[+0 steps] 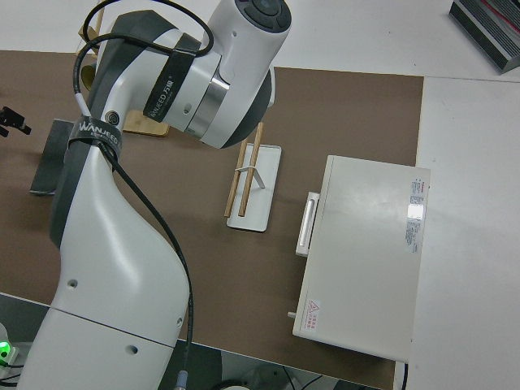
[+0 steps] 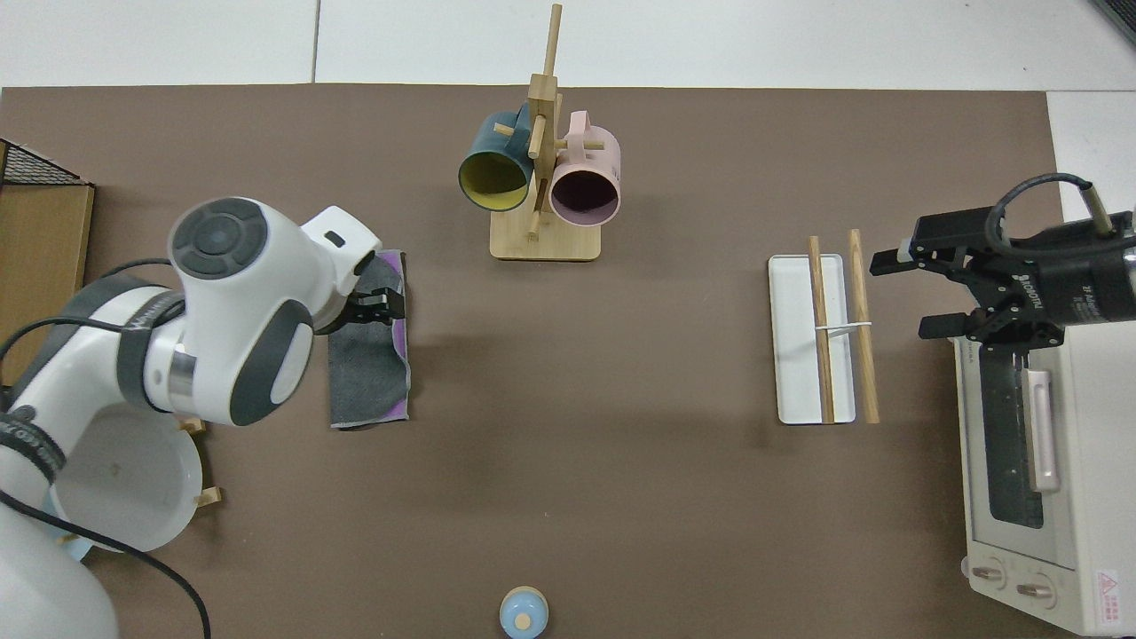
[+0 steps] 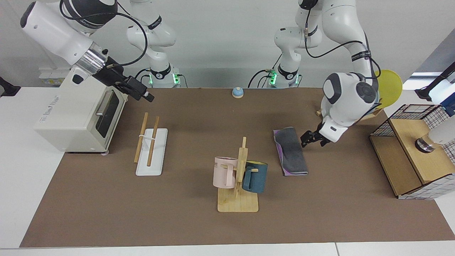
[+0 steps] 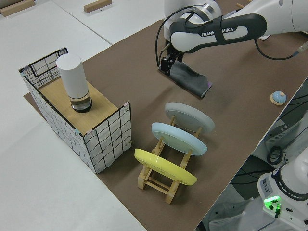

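My left arm's black gripper [image 2: 374, 307] hangs at the left over a grey and purple cloth [image 2: 367, 373]; in the left view this gripper [image 3: 314, 139] is beside the cloth [image 3: 291, 153]. I cannot tell how its fingers stand. My other gripper [image 2: 905, 293] is above the microwave [image 2: 1076, 469] at the right, its opening unclear. A wooden mug tree [image 2: 543, 240] holds a teal mug [image 2: 495, 154] and a pink mug [image 2: 586, 181]. A white board with two wooden sticks [image 2: 793, 341] lies left of the microwave.
A wire-and-wood shelf box [image 4: 96, 106] stands at one side, near a rack with plates [image 4: 166, 166]. A small blue round object [image 2: 523, 613] sits at the near edge. The middle of the brown mat is clear.
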